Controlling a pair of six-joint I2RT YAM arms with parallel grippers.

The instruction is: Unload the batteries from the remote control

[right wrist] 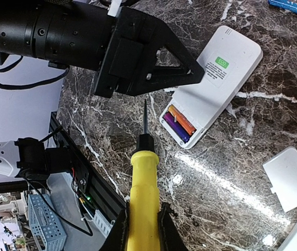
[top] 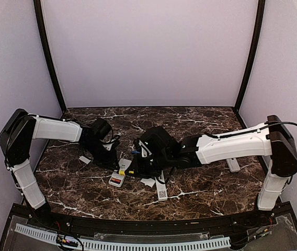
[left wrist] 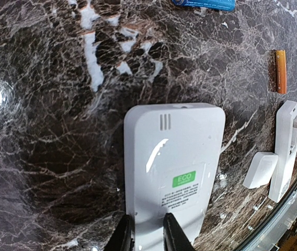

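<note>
The white remote (right wrist: pixel 235 63) lies back side up on the table, its battery bay uncovered. Inside the bay an orange battery (right wrist: pixel 182 120) and a purple battery (right wrist: pixel 175 127) lie side by side. My left gripper is shut on one long edge of the remote; the bay is out of the left wrist view. My right gripper is shut on a yellow-handled screwdriver (right wrist: pixel 144 183) with a thin dark tip. In the right wrist view that tip appears beside the bay's end; whether it touches anything I cannot tell.
A blue cylinder (right wrist: pixel 287 6) lies beyond the remote. To the right are a loose white cover (right wrist: pixel 290 178) and another white device (left wrist: pixel 284 151). A white device (top: pixel 233 165) lies at the far right. Table space in front is clear.
</note>
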